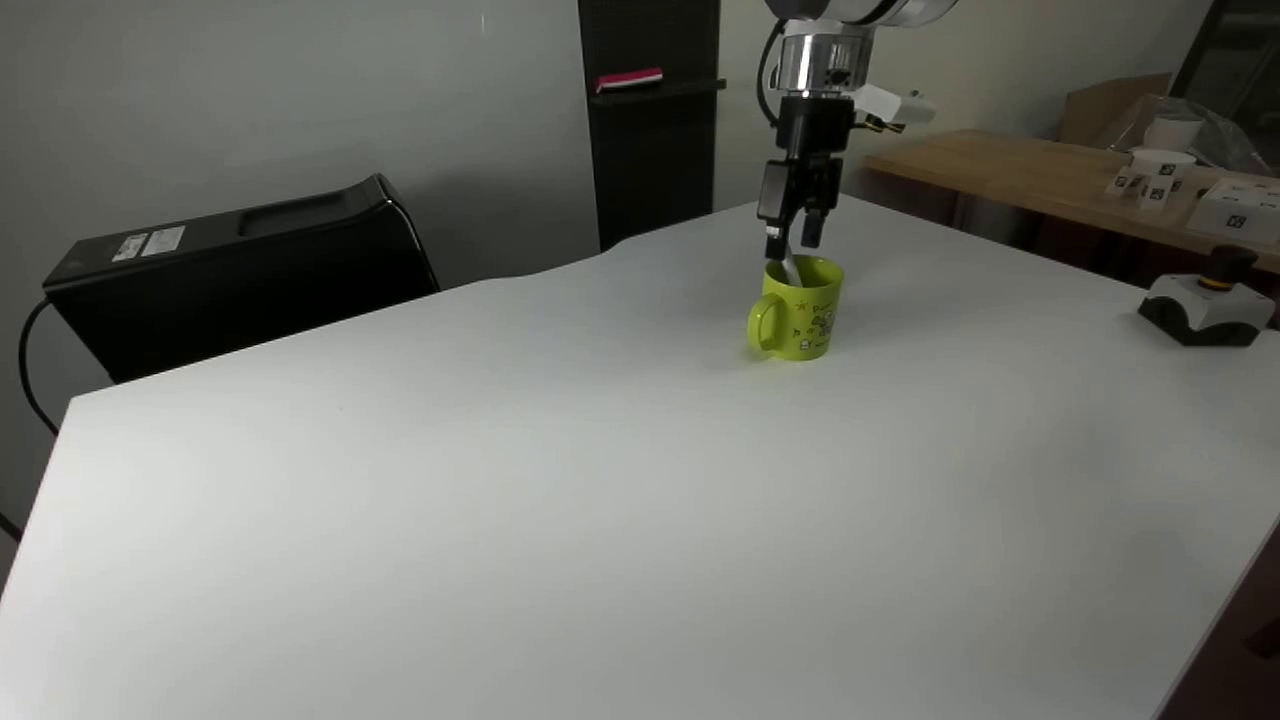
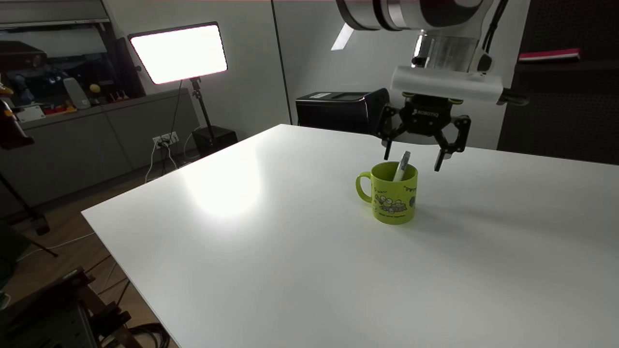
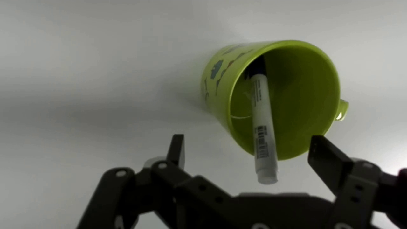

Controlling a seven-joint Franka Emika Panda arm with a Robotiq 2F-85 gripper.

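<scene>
A lime-green mug with printed drawings stands upright on the white table, its handle toward the left in both exterior views. Inside it leans a white marker, dark end down in the mug and pale end resting out over the rim. My gripper is open above and behind the mug in exterior view 2. In the wrist view its fingers stand wide apart, the marker's pale end lying between them without touching either one. Nothing is held.
The white table is bare around the mug. At its right edge sits a grey and black device with a knob. Beyond the far edge stand a black machine and a dark shelf; a bright lamp panel is farther back.
</scene>
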